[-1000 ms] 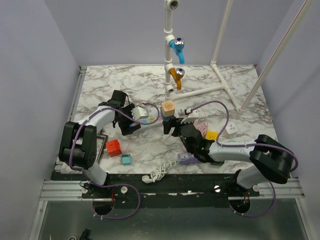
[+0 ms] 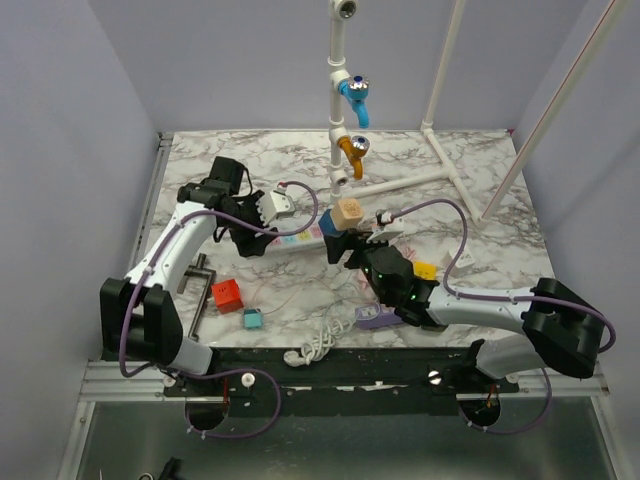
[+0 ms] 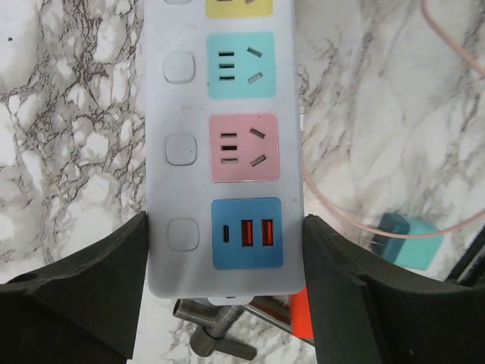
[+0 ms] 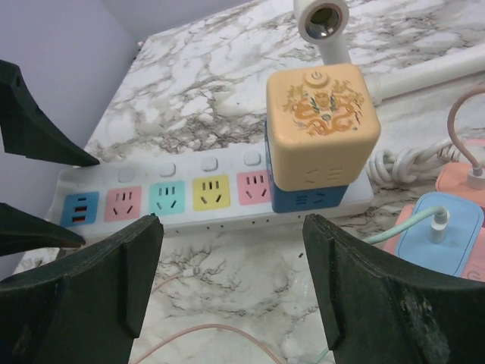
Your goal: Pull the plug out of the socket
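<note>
The long white power strip (image 3: 167, 114) shows pink, green, yellow and blue outlet panels. My left gripper is shut across its end, a finger against each side. In the top view the strip looks raised off the marble. The plug, a cube with a beige face (image 4: 322, 125) and blue lower part (image 4: 307, 200), sits on the strip's other end. My right gripper stands open facing the strip, nothing between its fingers. The plug lies ahead of its right finger (image 4: 341, 280), apart from it.
On the marble lie a red block (image 2: 227, 295), a small teal block (image 2: 253, 318), a bundled white power cord (image 2: 318, 342) and a purple object (image 2: 377, 316). A white pipe stand with blue (image 2: 356, 90) and orange (image 2: 353, 150) valves rises behind the plug.
My left gripper has moved up and left. The strip and plug have shifted with it; the plug looks larger, turned and farther right. My right arm has barely moved.
</note>
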